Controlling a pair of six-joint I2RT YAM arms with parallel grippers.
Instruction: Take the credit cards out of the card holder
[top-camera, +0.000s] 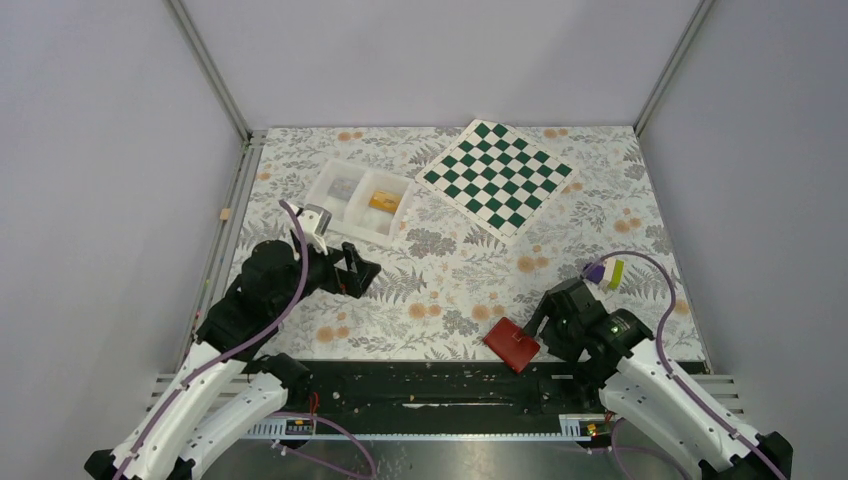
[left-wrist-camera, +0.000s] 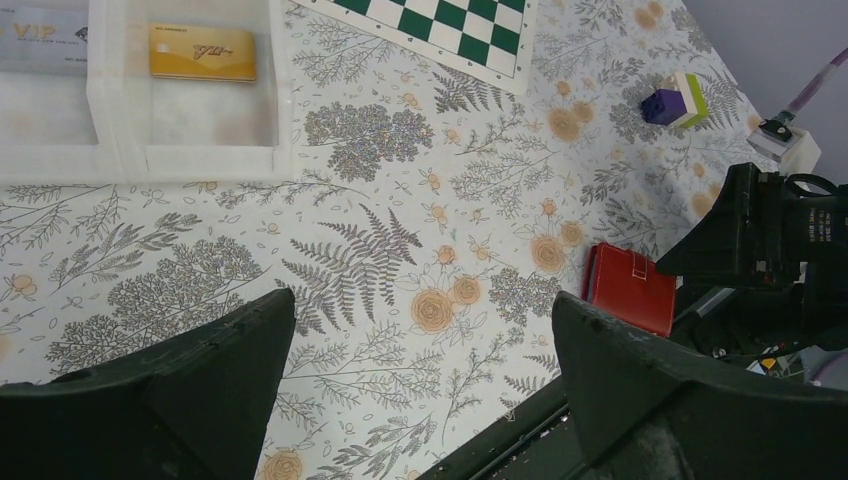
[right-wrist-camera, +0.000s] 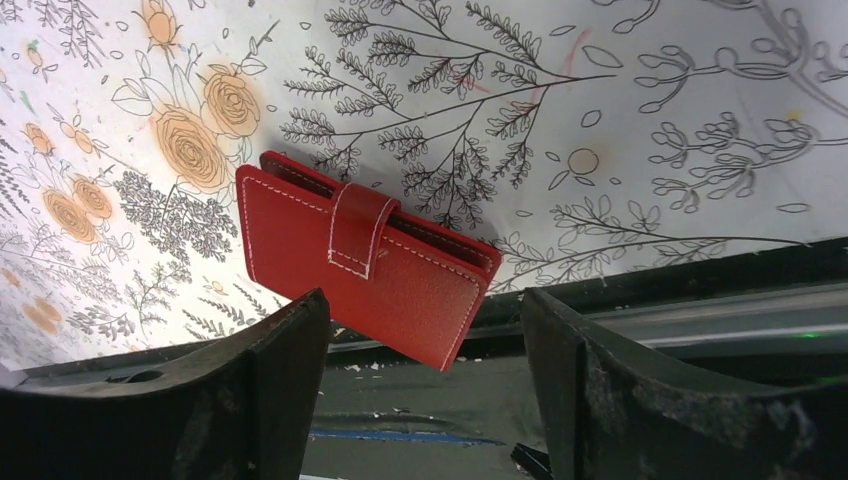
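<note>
The red card holder (top-camera: 511, 345) lies at the table's front edge, partly overhanging it, with its strap (right-wrist-camera: 362, 228) closed across the top. No cards show in it. Close by on its right, my right gripper hangs with its fingers apart and nothing gripped. My left gripper stands open and empty above the left of the table. In the white two-part tray (top-camera: 347, 234), a gold card (left-wrist-camera: 203, 52) lies in the right compartment and a silver card (left-wrist-camera: 42, 42) in the left one.
A green-and-white checkered board (top-camera: 497, 180) lies at the back. A small purple, white and green block (top-camera: 604, 273) sits on the right, behind my right arm. The table's middle is free. Beyond the front edge is a dark gap (top-camera: 430, 390).
</note>
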